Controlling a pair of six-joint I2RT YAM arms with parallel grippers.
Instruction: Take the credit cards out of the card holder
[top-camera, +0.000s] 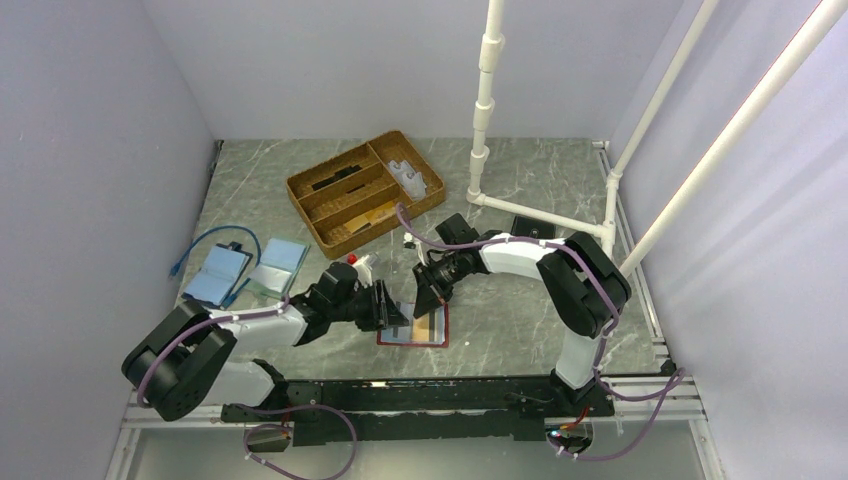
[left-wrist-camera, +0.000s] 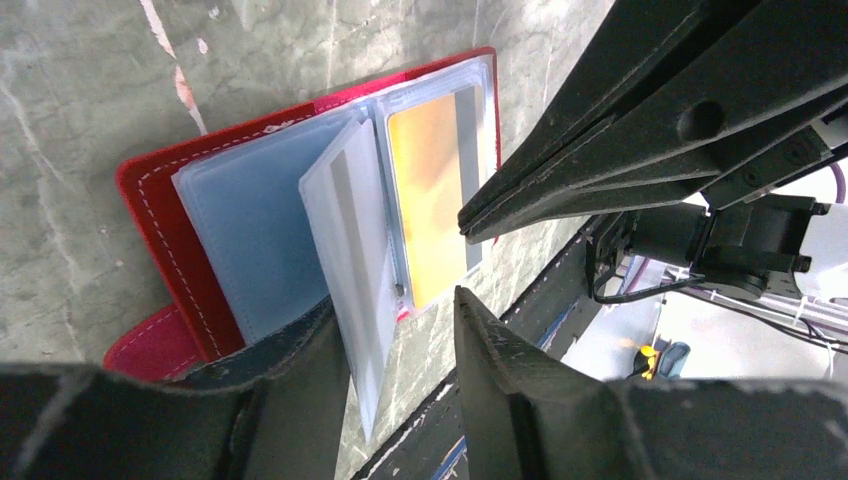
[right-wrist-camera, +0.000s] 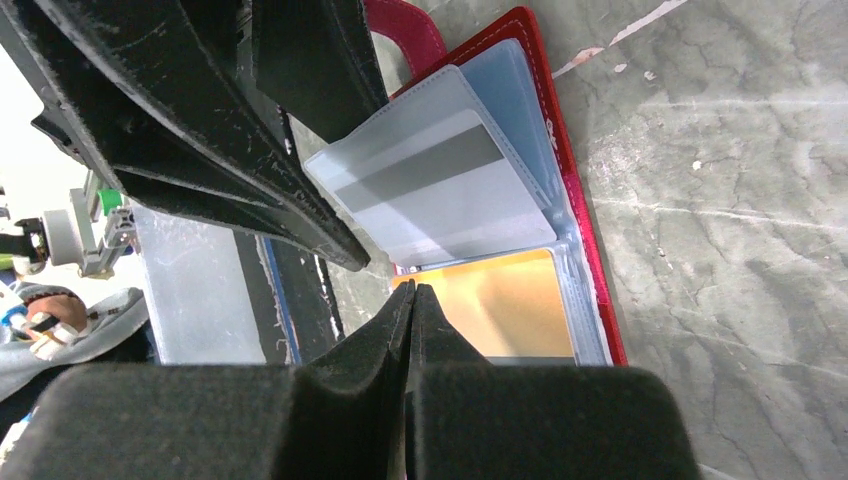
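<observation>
An open red card holder (left-wrist-camera: 160, 215) lies on the marble table at the front middle. It has clear blue-tinted sleeves and a yellow card (left-wrist-camera: 425, 200) with a dark stripe. A white card or sleeve leaf with a grey stripe is raised at an angle; in the left wrist view it runs down to my left gripper, whose fingers stand part open beside it. Whether they touch it I cannot tell. My right gripper is shut, nothing visible between its fingertips, over the yellow card's edge.
A wicker compartment tray (top-camera: 340, 220) stands behind the grippers. Two light-blue open holders (top-camera: 280, 265) and a blue cord lie at the left. White pipes (top-camera: 540, 215) stand at the back right; the table right of the card holder is clear.
</observation>
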